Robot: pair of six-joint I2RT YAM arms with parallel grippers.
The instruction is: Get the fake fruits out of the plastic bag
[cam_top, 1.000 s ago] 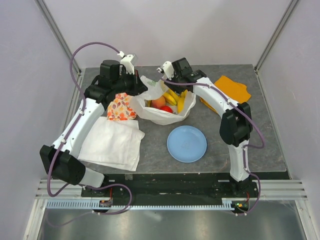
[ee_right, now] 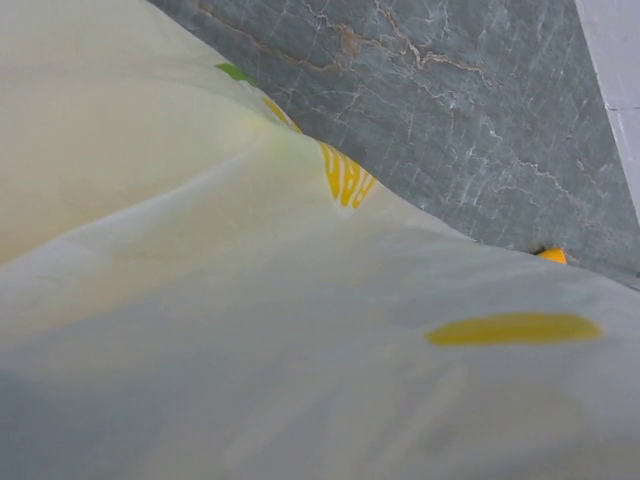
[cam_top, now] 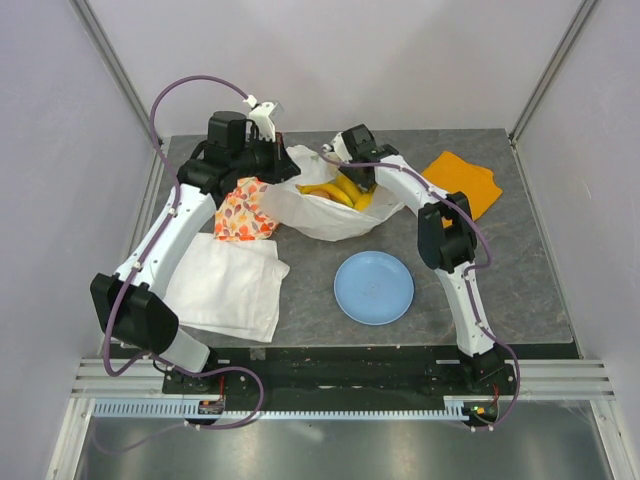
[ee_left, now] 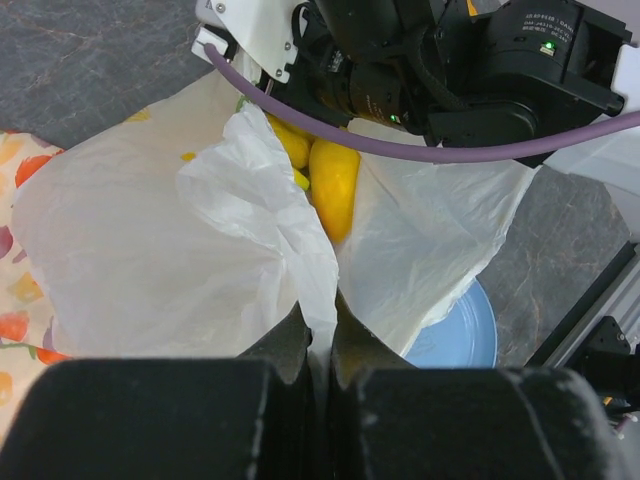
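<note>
The white plastic bag (cam_top: 325,222) lies open-mouthed at the back middle, with yellow fruits (cam_top: 345,190) and part of an orange fruit (cam_top: 319,193) visible inside. My left gripper (cam_top: 289,174) is shut on the bag's left rim; in the left wrist view a folded strip of white plastic (ee_left: 317,285) runs down between its fingers. A mango-like yellow fruit (ee_left: 334,188) shows beyond that strip. My right gripper (cam_top: 361,181) reaches down into the bag among the fruits, and its fingertips are hidden. Translucent plastic (ee_right: 250,330) fills most of the right wrist view, covering the fingers.
A blue plate (cam_top: 374,288) sits empty in front of the bag. White cloth (cam_top: 225,285) and a patterned orange cloth (cam_top: 243,212) lie to the left, an orange cloth (cam_top: 465,182) at the back right. The counter right of the plate is bare.
My right gripper has gone lower into the bag, its arm shifting slightly left. The left gripper has moved slightly right and back with the rim. The bag mouth has narrowed, hiding a red fruit.
</note>
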